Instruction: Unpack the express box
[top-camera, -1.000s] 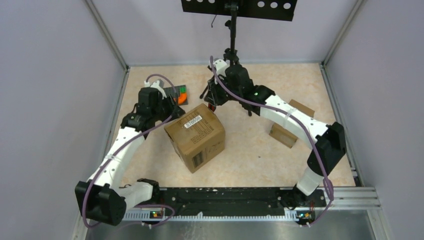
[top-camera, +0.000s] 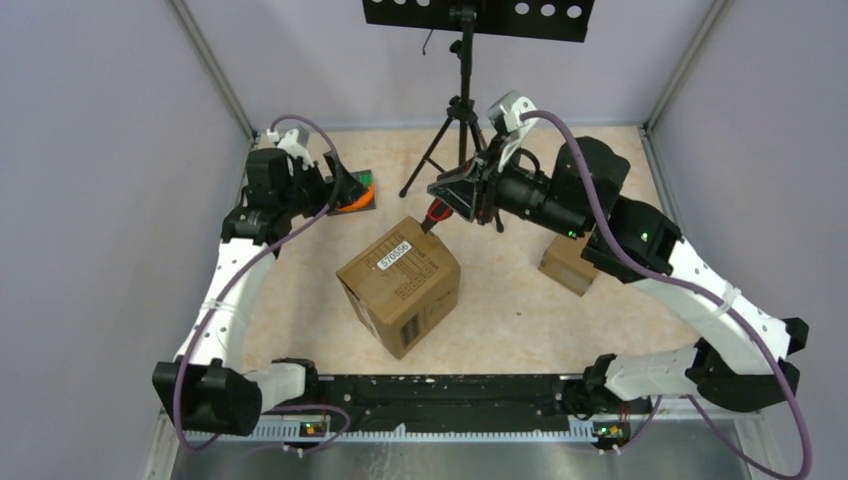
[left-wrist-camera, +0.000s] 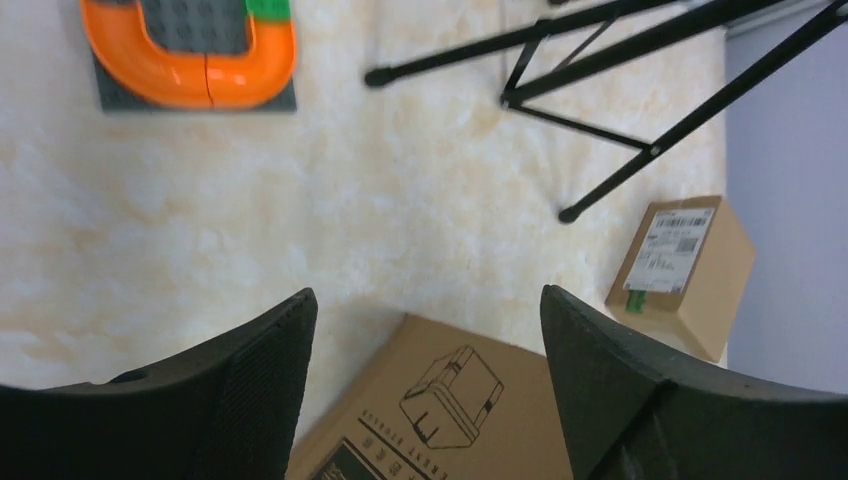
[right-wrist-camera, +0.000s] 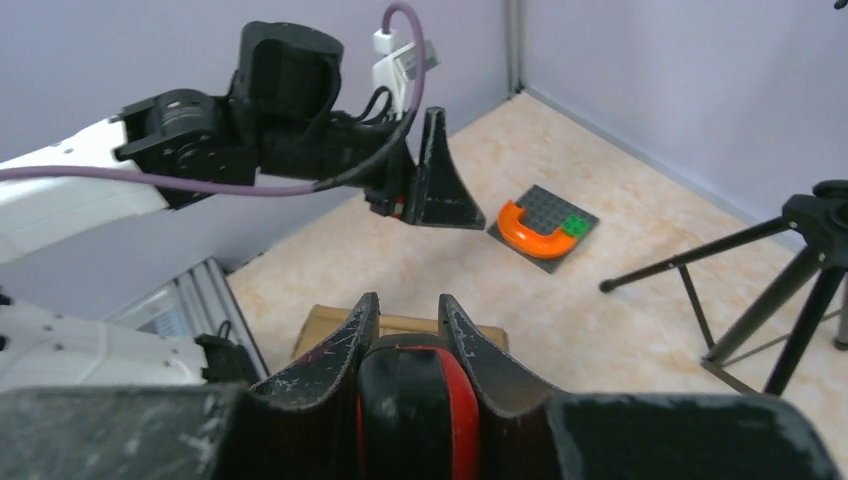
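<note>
A closed cardboard box (top-camera: 400, 270) with a white number label sits angled on the table, left of centre. My right gripper (top-camera: 446, 196) is above its far corner, shut on a red and black cutter (top-camera: 438, 212). The cutter's dark tip overlaps the box top in the top view; whether it touches cannot be told. In the right wrist view the cutter (right-wrist-camera: 405, 400) fills the space between the fingers and hides part of the box (right-wrist-camera: 325, 325). Beyond the box's left side, my left gripper (top-camera: 343, 184) hangs open and empty.
A grey plate with an orange curved piece (top-camera: 357, 198) lies behind the left gripper. Behind the box stands a black tripod (top-camera: 462, 110). A smaller carton (top-camera: 567, 265) is at the right, partly under the right arm. Bare tabletop (top-camera: 500, 320) lies right of the big box.
My right arm has swung higher and rightward, with the cutter now over the box's far corner. The left gripper has drawn back leftward. Since a second ago the box has shifted slightly right and nearer.
</note>
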